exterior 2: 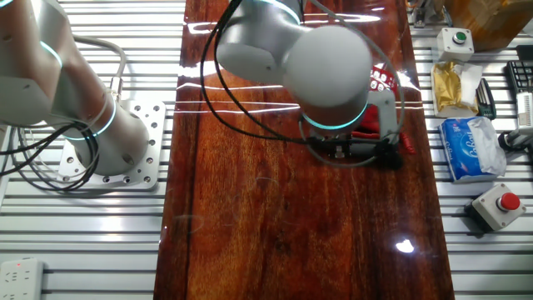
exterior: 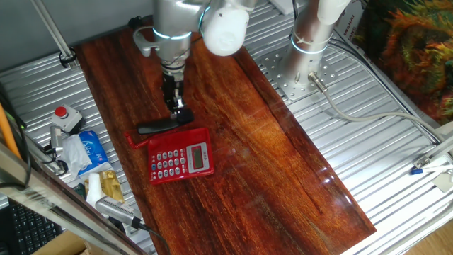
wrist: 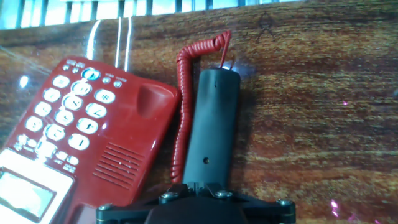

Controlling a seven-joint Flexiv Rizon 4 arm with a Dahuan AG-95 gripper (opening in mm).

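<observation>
A red desk phone (exterior: 170, 142) with silver keys and a small display lies on the wooden table. Its black handset (exterior: 156, 127) lies off the cradle, along the body's upper edge in exterior view 1, still joined by a coiled red cord (wrist: 184, 93). My gripper (exterior: 181, 113) is low at the handset's right end; in the wrist view the handset (wrist: 212, 124) runs out from under the gripper's dark front at the bottom edge. Whether the fingers are closed round the handset or apart does not show. In exterior view 2 the arm covers much of the phone (exterior 2: 381, 81).
Wide bare wood (exterior: 262, 170) lies right of the phone. Beyond the table's left edge are a red-button box (exterior: 66, 119), a blue tissue pack (exterior: 93, 151) and a gold packet (exterior: 111, 185). The arm's base (exterior: 297, 71) stands off the right edge.
</observation>
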